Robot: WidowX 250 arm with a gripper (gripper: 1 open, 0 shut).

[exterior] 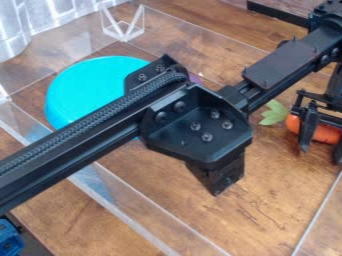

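At the right edge my black gripper (pixel 319 137) is lowered over an orange carrot-like object (pixel 295 123), its dark fingers in front of and around it. Whether the fingers are closed on it I cannot tell. Green leaves (pixel 273 112) of the orange object lie to its left on the wooden floor.
A large black rail with a bracket (pixel 201 132) crosses the view diagonally, hiding the middle. Behind it sit a turquoise round plate (pixel 78 94) and a white wire object (pixel 126 28) at the back. A blue object (pixel 7 240) lies at the lower left. Bare wood (pixel 160 225) fills the front.
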